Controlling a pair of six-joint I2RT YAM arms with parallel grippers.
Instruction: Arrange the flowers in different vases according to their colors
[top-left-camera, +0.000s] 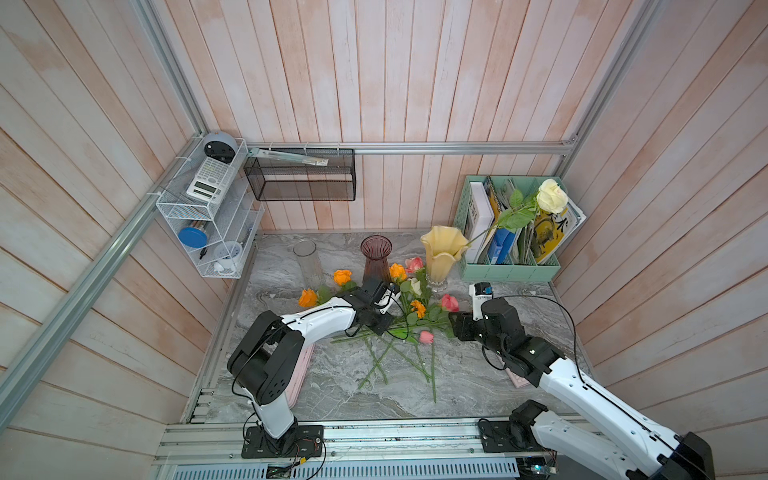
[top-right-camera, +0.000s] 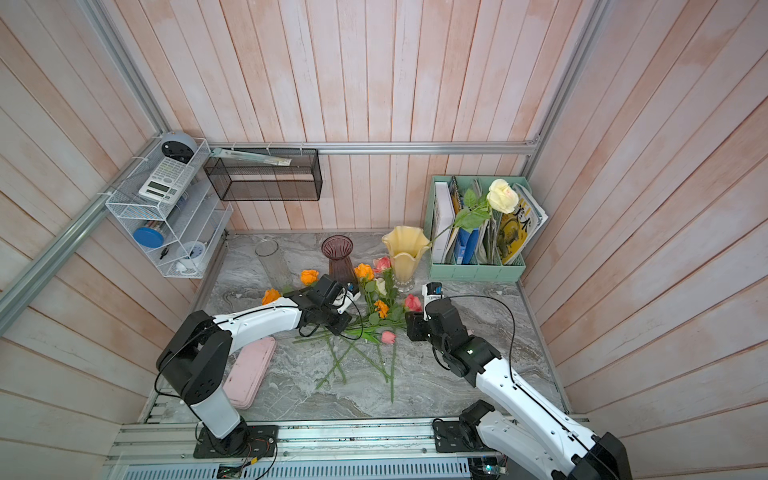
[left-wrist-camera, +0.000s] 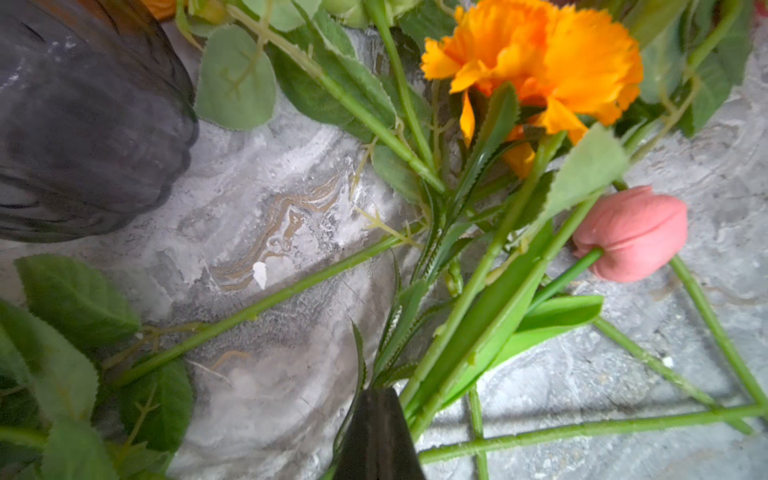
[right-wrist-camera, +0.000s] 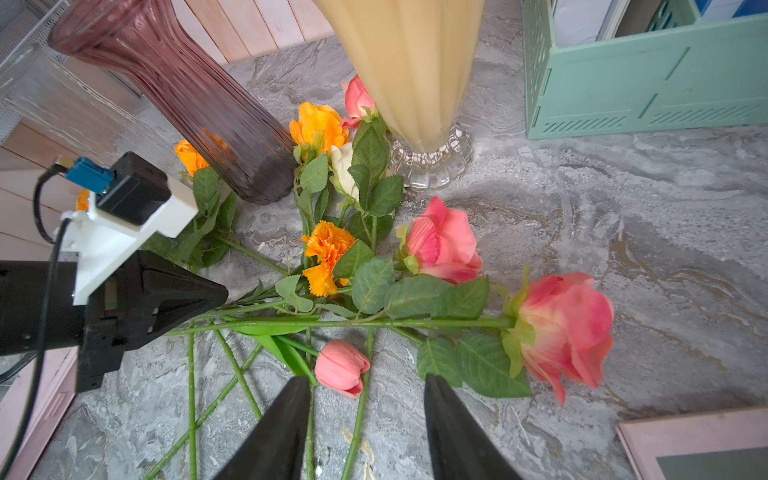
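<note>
The fingers of my left gripper are closed together with nothing between them; green flower stems (left-wrist-camera: 456, 352) pass just to their right, outside. An orange carnation (left-wrist-camera: 552, 64) and a pink tulip (left-wrist-camera: 632, 232) lie beyond. My right gripper is open and empty, its fingers apart above the flower stems. Three pink roses, one the large rose (right-wrist-camera: 564, 332), lie in the pile with a white rose (right-wrist-camera: 344, 169) and orange roses (right-wrist-camera: 317, 125). Behind them stand a clear vase (top-left-camera: 307, 262), a purple vase (top-left-camera: 376, 257) and a yellow vase (top-left-camera: 441, 252).
A white rose (top-left-camera: 552, 196) leans out of the yellow vase, over a green book box (top-left-camera: 512, 272). Pink cases (top-right-camera: 249, 372) lie near the left arm and at right. Marble in the front middle (top-left-camera: 400, 392) is mostly clear, crossed by stems.
</note>
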